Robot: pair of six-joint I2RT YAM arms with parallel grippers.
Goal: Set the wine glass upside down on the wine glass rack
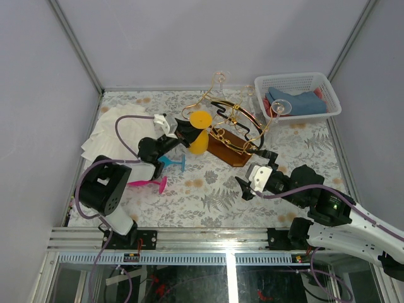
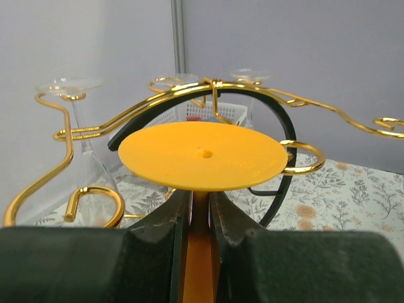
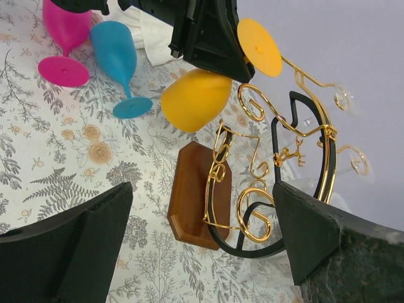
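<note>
My left gripper (image 1: 198, 131) is shut on the stem of a yellow wine glass (image 3: 197, 101). The glass is upside down, its round foot (image 2: 202, 154) uppermost and its bowl below the fingers. It is held at the left side of the gold and black wine glass rack (image 1: 238, 126), close to a gold hook loop (image 2: 304, 158), without visibly sitting in it. The rack stands on a wooden base (image 3: 192, 196). Clear glasses (image 2: 91, 170) hang upside down from other hooks. My right gripper (image 1: 257, 180) is open and empty, in front of the rack's base.
A blue glass (image 3: 120, 63) and a pink glass (image 3: 65, 38) lie on the patterned cloth at the left, under the left arm. White cloth (image 1: 117, 136) spreads behind them. At the back right is a white basket (image 1: 297, 82) with folded cloths. The front middle is free.
</note>
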